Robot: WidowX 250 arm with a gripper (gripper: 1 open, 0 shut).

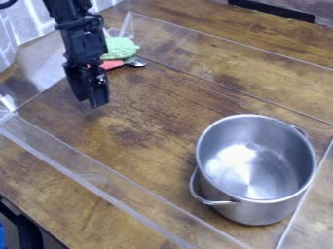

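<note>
The black gripper (92,89) hangs at the upper left, low over the wooden table (143,136), in front of a pale green lumpy object (120,47) and a utensil with a red handle (112,64) and a metal end. Whether its fingers are open or shut is too small to tell. A steel pot (255,165) with handles stands at the lower right.
Clear plastic edging runs along the table's left, front and back. The middle and back right of the wooden surface are bare. A dark strip (274,12) lies at the top right edge.
</note>
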